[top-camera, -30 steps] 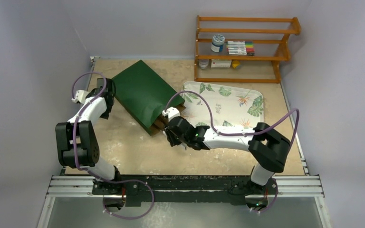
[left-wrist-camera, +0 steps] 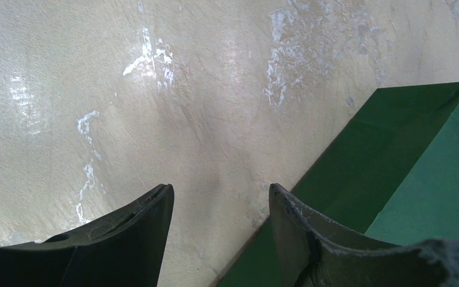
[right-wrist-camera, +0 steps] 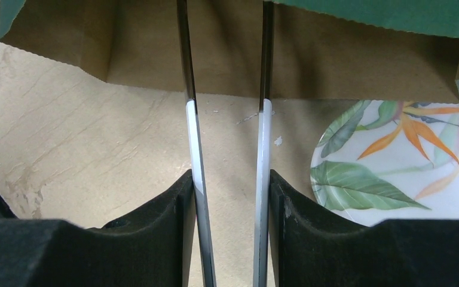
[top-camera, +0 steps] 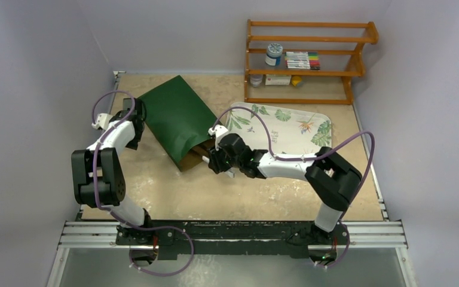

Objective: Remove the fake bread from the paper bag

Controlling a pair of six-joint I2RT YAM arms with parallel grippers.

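The green paper bag (top-camera: pixel 173 113) lies tilted on its side, its brown open mouth (right-wrist-camera: pixel 346 66) facing my right gripper. That gripper is shut on a pair of long tongs (right-wrist-camera: pixel 264 137), whose dark tips reach into the mouth under the green flap. No bread is visible; the bag's inside is mostly hidden. My left gripper is at the bag's far-left side, open, with bare tabletop between its fingers in the left wrist view.
A white leaf-patterned tray (top-camera: pixel 284 128) lies to the right of the bag. A wooden rack (top-camera: pixel 299 98) with jars and markers stands at the back right. The front left of the table (top-camera: pixel 155 191) is clear.
My right gripper with the tongs has moved up toward the back of the table compared with a second ago. The bag has shifted slightly left. The left arm is nearly still.
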